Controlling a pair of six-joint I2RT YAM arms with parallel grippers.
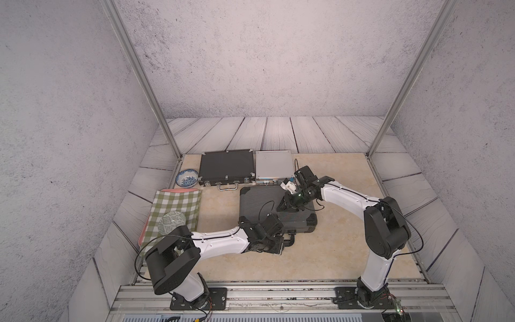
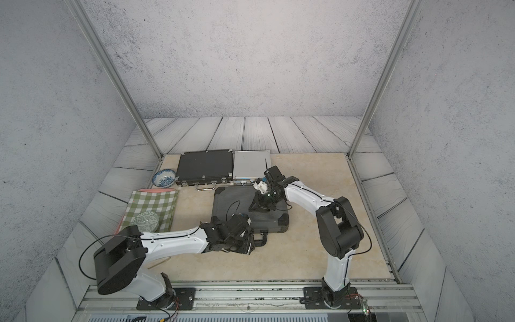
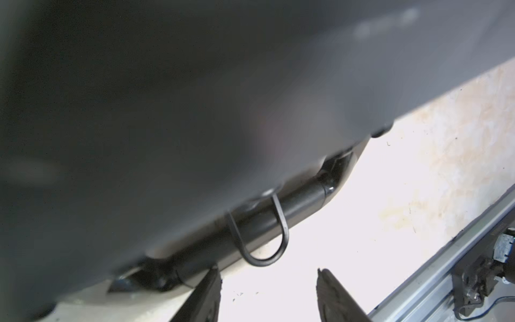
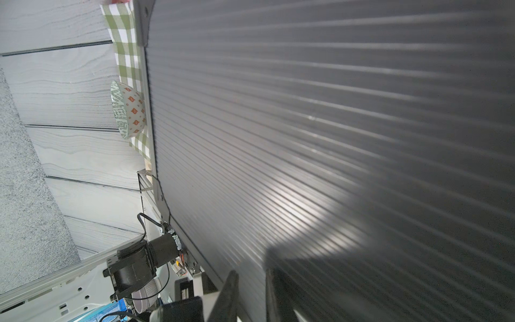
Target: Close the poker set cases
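Observation:
A ribbed dark case [image 1: 254,199] lies with its lid down in mid-table, its handle [image 1: 290,240] facing front. At that front side is my left gripper, open and empty; a black wire loop [image 3: 284,231] hangs from the case edge before its fingers, in front of the handle bar. My right gripper is down at the ribbed lid [image 4: 279,134], its fingers nearly together with nothing visible between them. Firm contact with the lid cannot be made out. Behind stand a shut black case [image 1: 227,165] and a shut silver case [image 1: 273,164].
On the left a green checked cloth [image 1: 185,201] carries a patterned bowl [image 1: 171,221]. A blue-and-white bowl [image 1: 187,177] sits at the back left. Table space is free on the right and along the front.

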